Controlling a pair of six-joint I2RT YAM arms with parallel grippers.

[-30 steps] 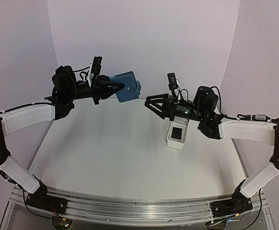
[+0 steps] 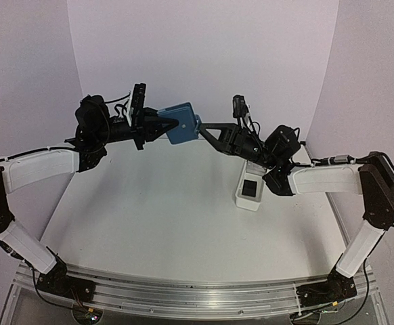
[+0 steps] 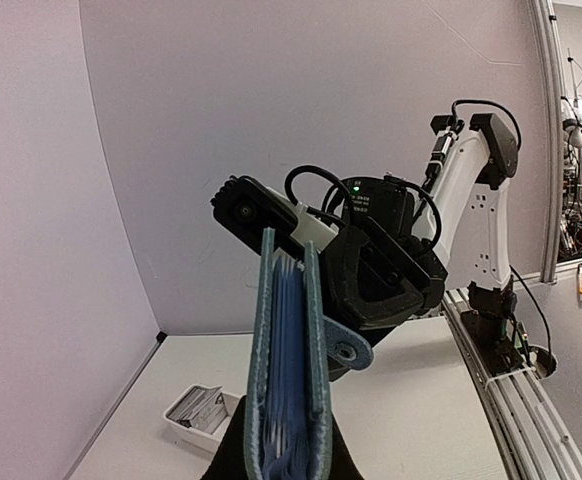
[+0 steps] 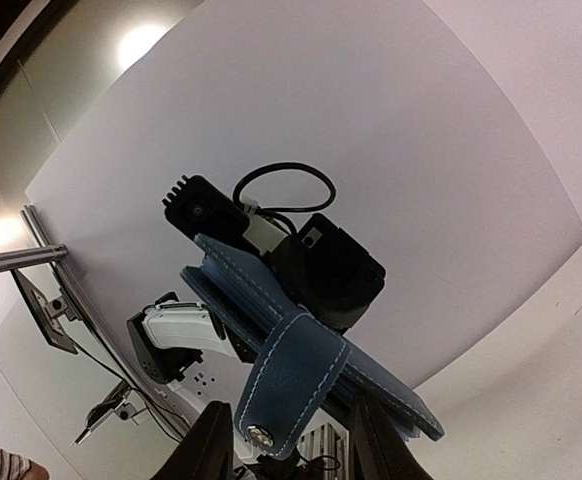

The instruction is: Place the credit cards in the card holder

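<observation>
My left gripper [image 2: 170,124] is shut on the blue card holder [image 2: 182,115], holding it above the table. In the left wrist view the card holder [image 3: 317,290] stands on edge, its thin inner sleeves showing between two covers. A flap with a metal snap [image 4: 260,436] sticks out from its side toward the right arm. My right gripper is open, its fingers apart with the flap's end at the gap between them. Whether they touch the flap is unclear. Several cards [image 3: 200,408] lie in the white box [image 2: 248,204] on the table.
The white box stands right of centre, partly below the right arm. The rest of the white tabletop [image 2: 163,223] is clear. Walls enclose the back and sides, and a metal rail [image 2: 190,294] runs along the front.
My right gripper has moved left and slightly up, up to the card holder's flap, and its fingers stand closer together than a second ago. The left gripper and holder have shifted only slightly right.
</observation>
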